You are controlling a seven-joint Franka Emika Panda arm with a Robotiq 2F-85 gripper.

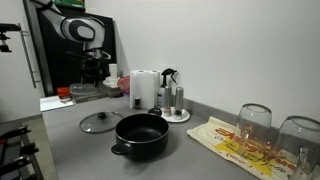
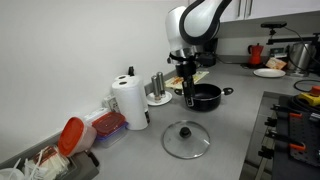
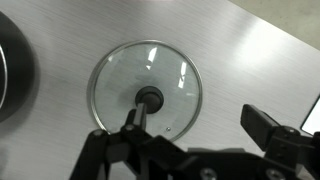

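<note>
A round glass lid point(image 1: 90, 125) with a black knob point(image 3: 150, 98) lies flat on the grey table. Beside it stands a black two-handled pot point(image 1: 142, 147), uncovered; its dark edge point(image 3: 12, 70) enters the wrist view at the left. My gripper is open above the table, its fingers spread wide and nothing between them. In the wrist view, the left finger sits close to the knob and the right one is over bare table past the lid's rim. From exterior view 2, the gripper point(image 2: 189, 97) hangs higher than the lid.
A paper towel roll point(image 1: 144, 90) and a tray with several bottles point(image 1: 178, 101) stand along the wall. Two upturned glasses point(image 1: 253, 126) rest on a patterned cloth point(image 1: 218, 137) at the right. Red containers point(image 2: 77, 134) sit at the other end. Table in front of the pot is clear.
</note>
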